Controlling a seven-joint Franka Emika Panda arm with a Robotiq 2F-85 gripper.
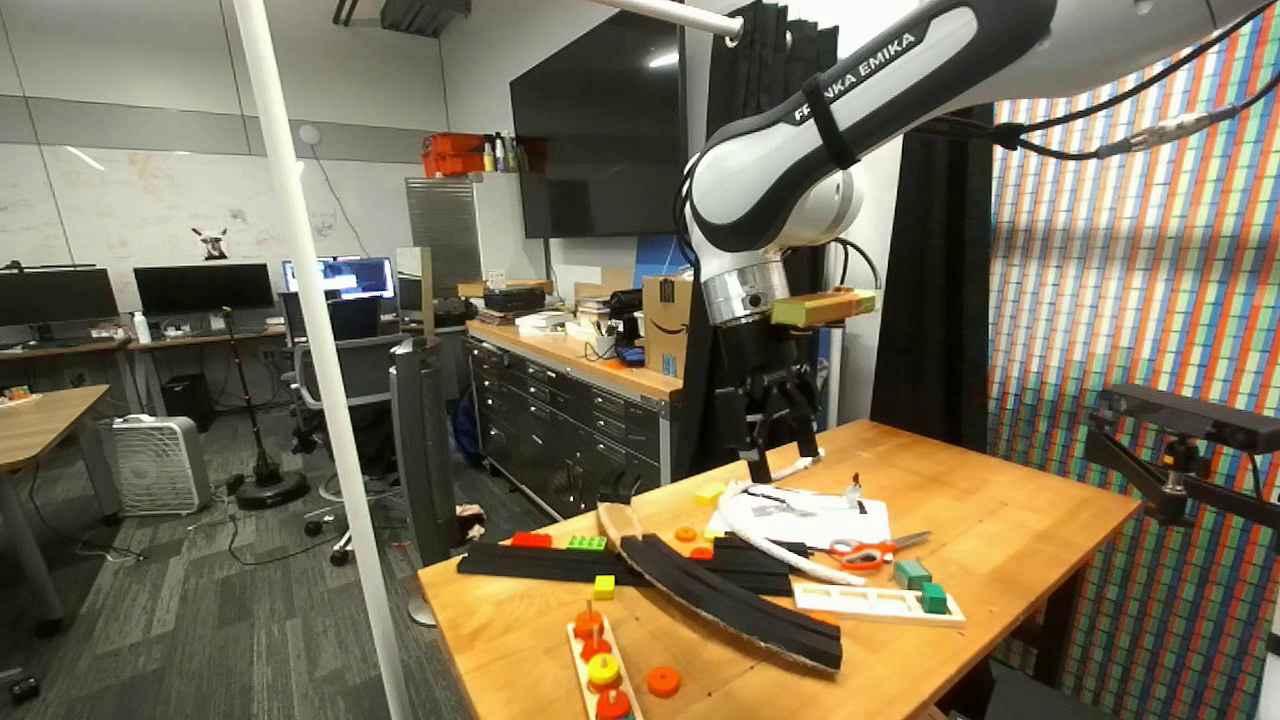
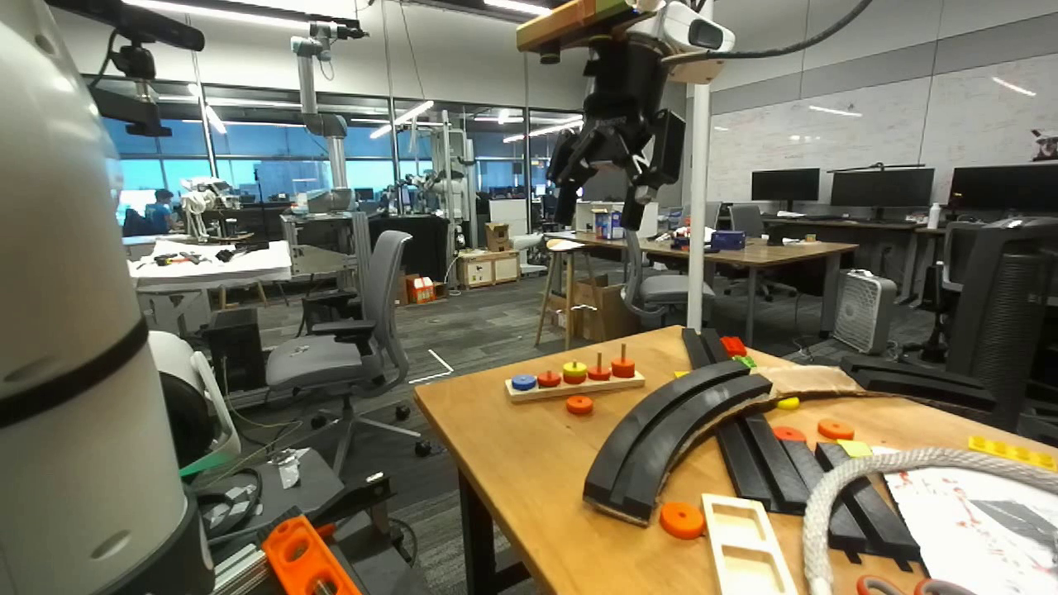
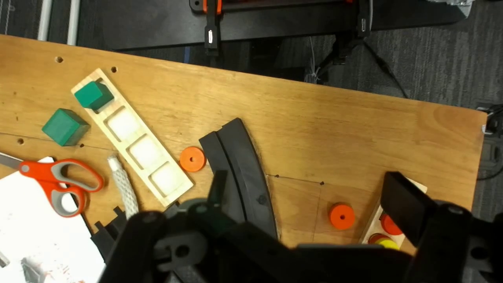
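Observation:
My gripper (image 1: 782,454) hangs above the table, with free air below it. In the wrist view its two black fingers (image 3: 217,188) stand wide apart, and nothing is between them. Beneath lie a curved black track (image 3: 254,184) and two orange rings, one (image 3: 192,158) beside the track and another (image 3: 342,216) in the open. A pale wooden tray (image 3: 141,136) has a green block (image 3: 94,96) at one end, and a second green block (image 3: 65,126) rests beside it. The ring stacker (image 2: 575,381) carries blue, red and yellow rings; my right finger partly hides it in the wrist view.
Orange-handled scissors (image 3: 68,181), white paper (image 3: 37,226) and a thick pale rope (image 1: 780,542) occupy another part of the table. More black track pieces (image 1: 540,562) cross under the curved one. Bare wood (image 3: 353,136) runs along one table edge.

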